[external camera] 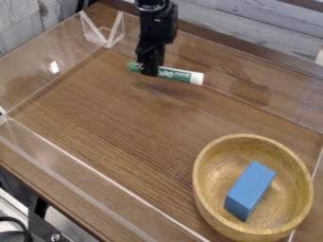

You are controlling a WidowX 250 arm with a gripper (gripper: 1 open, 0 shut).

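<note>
A white and green tube (179,76) lies at the upper middle of the wooden table (113,132). My black gripper (147,69) reaches down from the top onto the tube's left part, shut on it. The fingertips are small and dark in this view.
A yellow bowl (217,165) with a blue block (250,190) inside sits at the lower right. The table's middle and left are bare. Clear plastic edging and a white wall bound the back and left.
</note>
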